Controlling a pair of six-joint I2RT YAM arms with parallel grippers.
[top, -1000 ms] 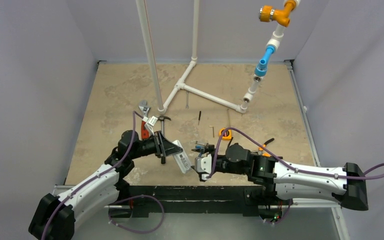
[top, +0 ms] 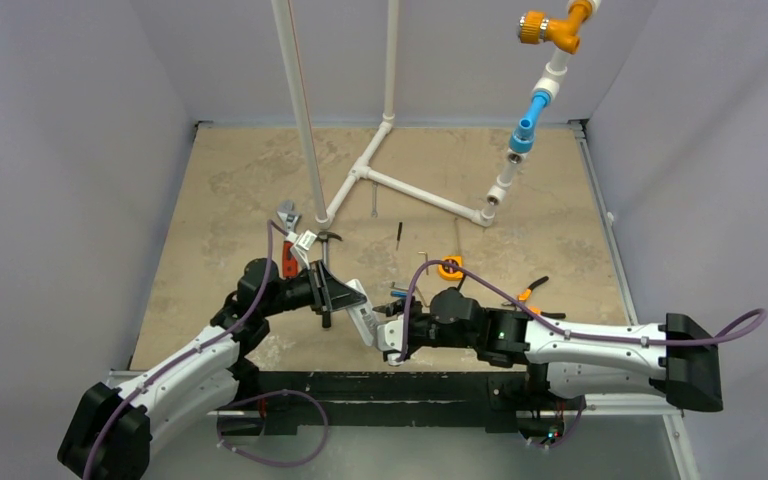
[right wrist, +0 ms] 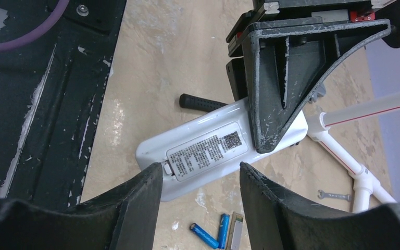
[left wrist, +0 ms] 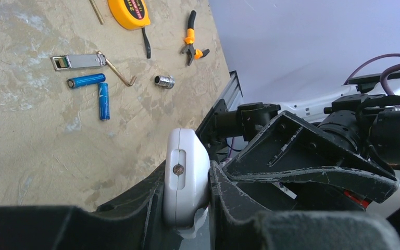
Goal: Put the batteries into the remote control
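The white remote control (right wrist: 278, 140) is in my left gripper, which is shut on it. Its back, with a printed label (right wrist: 208, 151), faces the right wrist camera, and the battery cover appears closed. My right gripper stands open, its fingers (right wrist: 263, 195) apart around the view of the remote's near end; whether they touch it I cannot tell. Two blue batteries lie on the floor: one battery (left wrist: 86, 80) beside a metal module, the other battery (left wrist: 104, 101) just below it. From above, both grippers meet at the remote (top: 363, 315).
The batteries lie by a silver module (left wrist: 80, 61) and a hex key (left wrist: 117, 70). Elsewhere are a yellow tape measure (top: 450, 267), pliers (left wrist: 190, 39), a socket (left wrist: 164, 81) and a hammer (top: 326, 270). White pipes (top: 415, 193) stand behind.
The left arm and the remote have stayed still.
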